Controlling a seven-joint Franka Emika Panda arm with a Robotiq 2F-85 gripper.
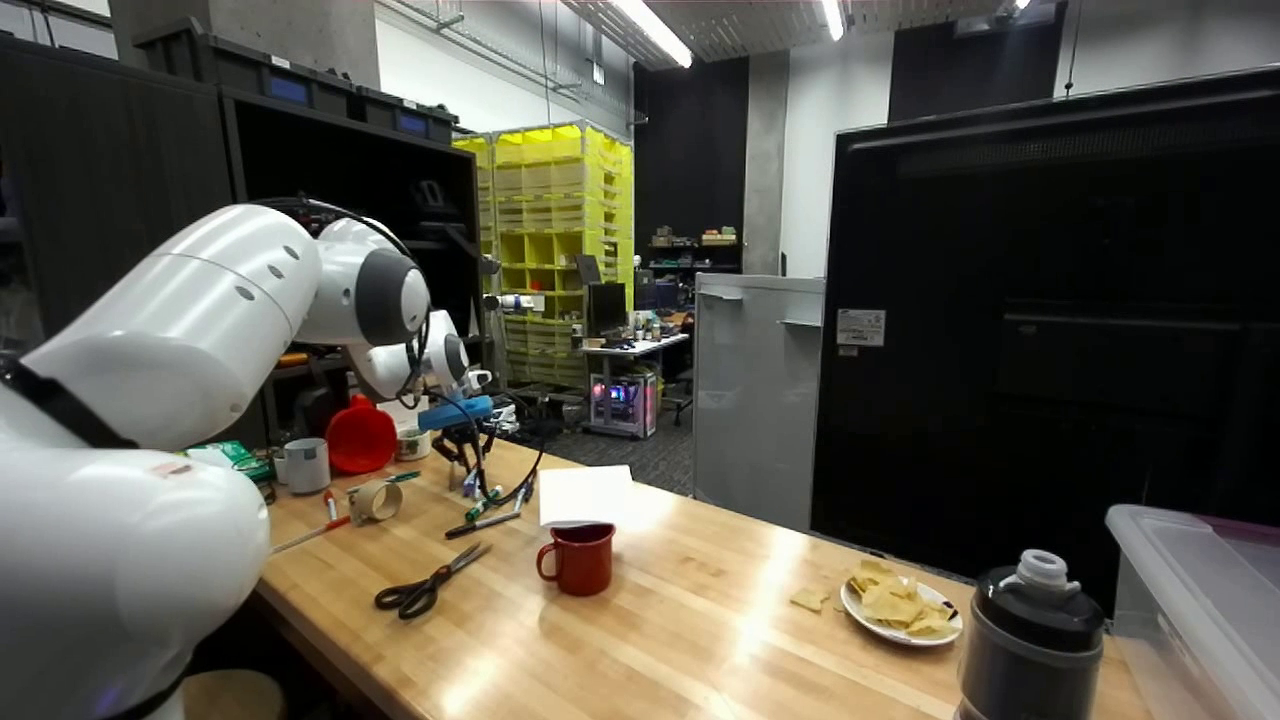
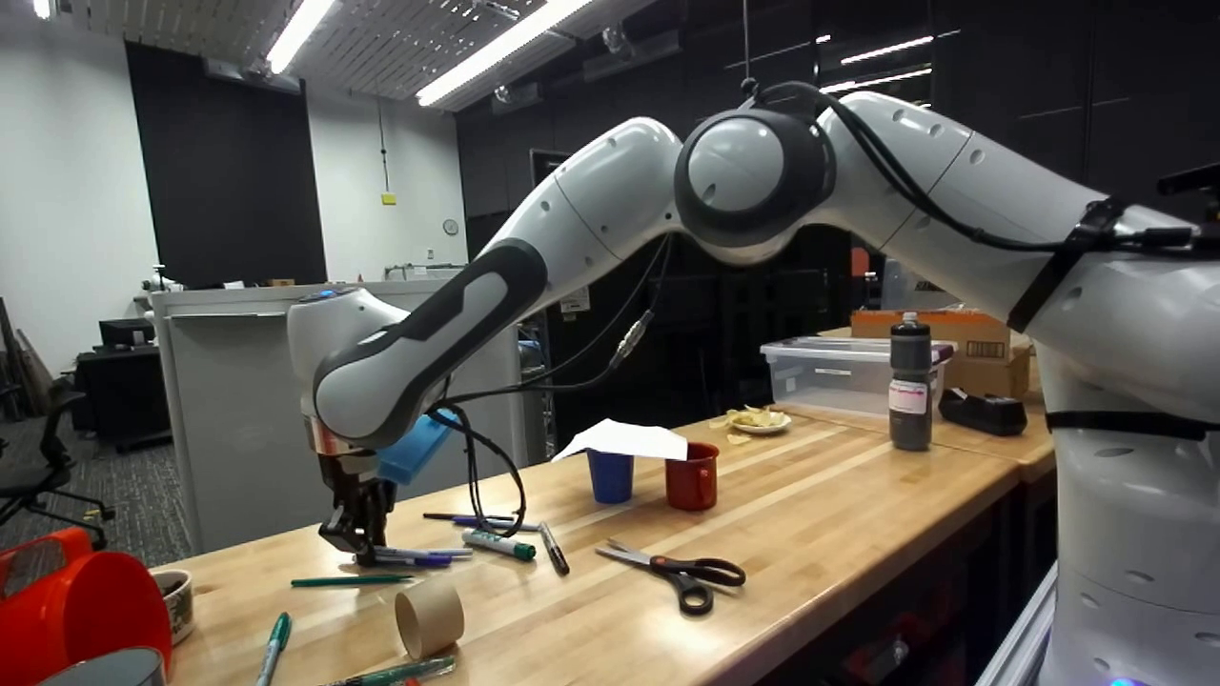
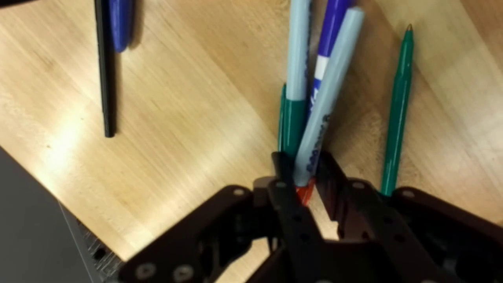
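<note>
Several pens and markers lie bunched at my gripper in the wrist view. A grey marker with a red cap (image 3: 327,101) crosses over a grey marker with a green cap (image 3: 296,61) and a purple-and-white marker (image 3: 322,66). My black fingers (image 3: 330,184) stand part way apart, one on each side of the capped ends. Whether they press on any marker is unclear. In exterior view 2 the gripper (image 2: 363,554) points down at the tabletop beside these markers. To the right in the wrist view, a green pen (image 3: 398,111) lies apart.
A black pen (image 3: 104,70) and a blue pen (image 3: 121,23) lie left in the wrist view. Scissors (image 2: 675,568), a tape roll (image 2: 430,617), a red mug (image 2: 692,478) and a blue cup (image 2: 611,476) under white paper (image 2: 626,438) share the table.
</note>
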